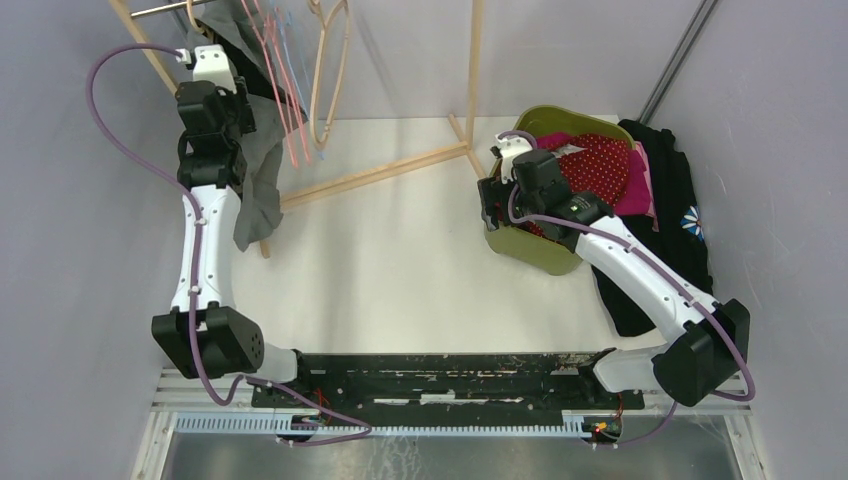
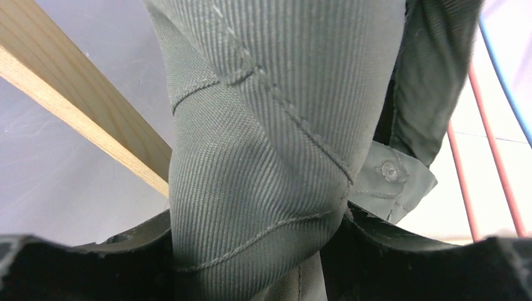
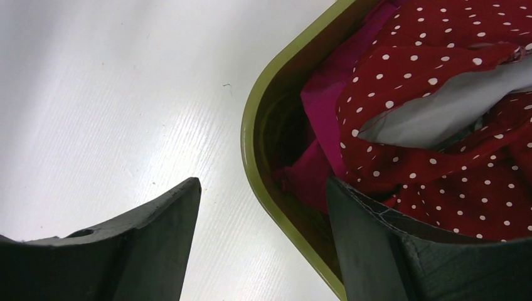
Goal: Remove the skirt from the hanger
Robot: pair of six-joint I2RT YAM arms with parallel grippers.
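Observation:
A grey skirt (image 1: 262,175) hangs at the left end of the rack, partly behind my left arm. Thick folds of the grey skirt (image 2: 270,125) fill the middle of the left wrist view. Between the fingers of my left gripper the cloth is pinched, so that gripper is shut on it. At the top left, part of a wooden hanger (image 1: 193,14) shows on the rail; how the skirt sits on it is hidden. Over the left rim of the green basket, my right gripper stands open, its fingers either side of the rim and nothing gripped.
Pink and blue hangers (image 1: 285,90) and a wooden hanger (image 1: 327,75) dangle right of the skirt. The green basket (image 1: 540,255) holds red dotted cloth (image 1: 597,170). Black clothing (image 1: 672,200) lies beside it. The white table (image 1: 400,260) is clear in the middle.

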